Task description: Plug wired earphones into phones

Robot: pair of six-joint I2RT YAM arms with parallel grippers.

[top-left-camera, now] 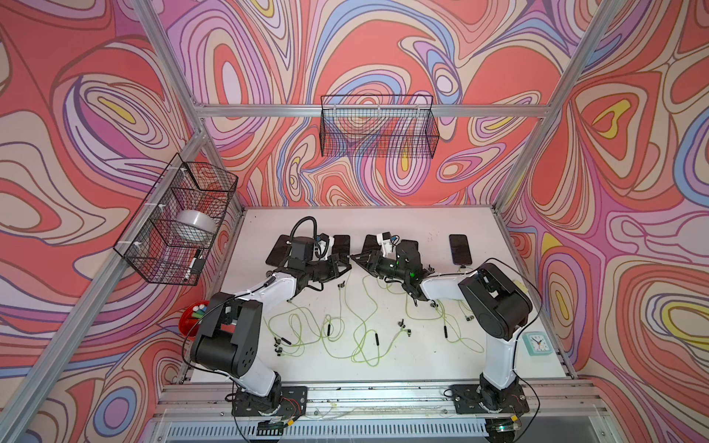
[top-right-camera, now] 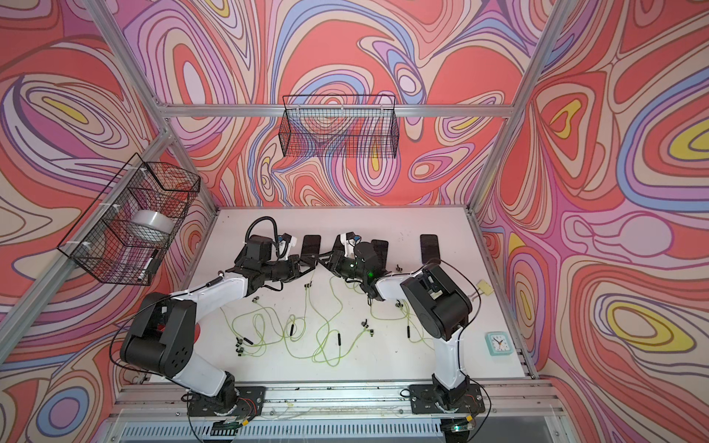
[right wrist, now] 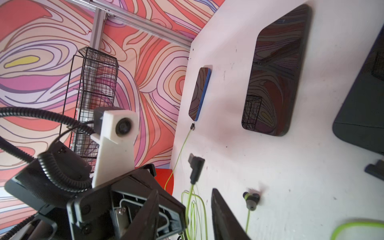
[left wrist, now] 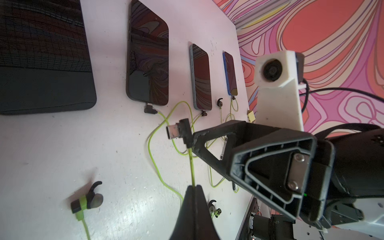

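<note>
My left gripper is shut on a thin green earphone cable (left wrist: 192, 170). The cable's black plug (left wrist: 180, 132) sticks out above the fingertips, clear of the table. My right gripper is open, its fingers apart; the plug (right wrist: 196, 166) appears beyond and between them in the right wrist view. In the left wrist view one right finger (left wrist: 212, 136) is beside the plug; contact cannot be told. A dark phone (right wrist: 276, 76) on the table has no plug at its lower end. Another phone (left wrist: 148, 56) has a plug (left wrist: 150, 108) at its lower edge.
Two further phones (left wrist: 201, 76) with plugs at their ends lie in the row, and a blue-edged phone (right wrist: 200, 94) lies at the far left. Earbuds (left wrist: 90, 198) and loose green cables cover the front table. A clock (top-left-camera: 537, 343) sits at front right.
</note>
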